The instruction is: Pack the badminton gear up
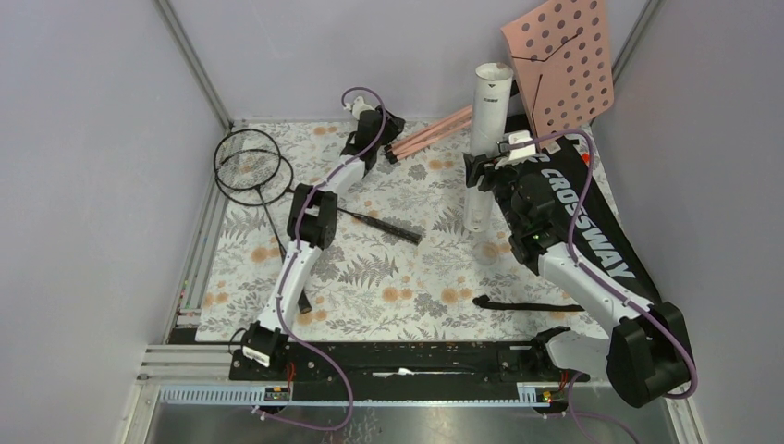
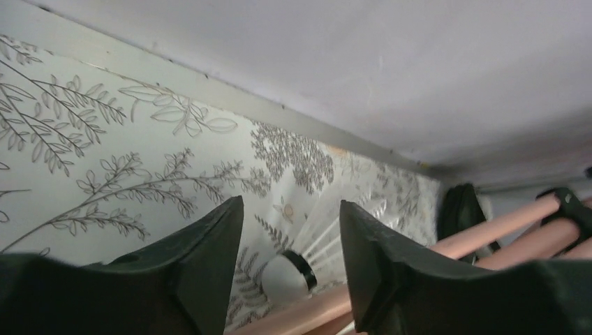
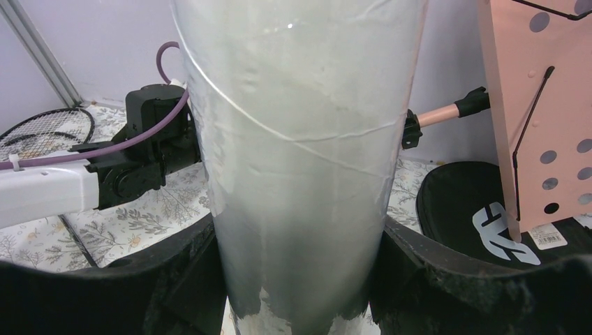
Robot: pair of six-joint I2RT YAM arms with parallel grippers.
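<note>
A shuttlecock point(image 2: 286, 278) with a white cork and black band shows low between the fingers of my left gripper, which stands part open with nothing held; how far below the fingers it lies I cannot tell. My right gripper point(image 1: 475, 171) is shut around a tall white tube point(image 1: 491, 102), which stands nearly upright and fills the middle of the right wrist view. Two rackets lie at the left, their round heads point(image 1: 249, 166) overlapping and their dark handles point(image 1: 392, 228) apart. A black CROSSWAY bag point(image 1: 587, 222) lies along the right side.
Pink poles point(image 1: 434, 132) lie at the back, right beside the left gripper. A pink perforated panel point(image 1: 569, 65) leans at the back right over the bag. A black strap point(image 1: 532, 306) lies near the front. The middle front of the patterned mat point(image 1: 379, 296) is clear.
</note>
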